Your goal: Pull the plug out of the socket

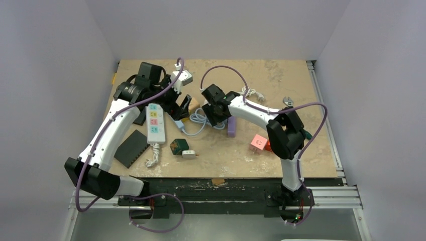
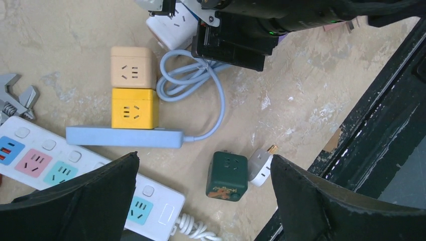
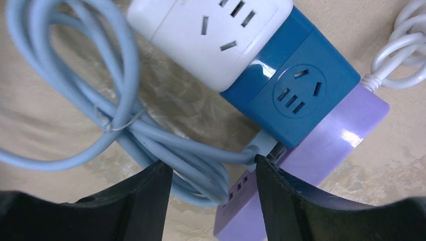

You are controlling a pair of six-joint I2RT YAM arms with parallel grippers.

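My right gripper is low over the coiled blue cord, its open fingers around the cord's loops, a small blue plug by the right fingertip at the side of a purple socket strip, beside a dark blue socket cube and a white one. In the top view my left gripper stands open to the left, above the light blue bar and yellow socket cube.
A long white power strip, green cube, white adapter and dark flat slab lie on the left and front. A pink cube and wrench are on the right. Bare tabletop shows at the back.
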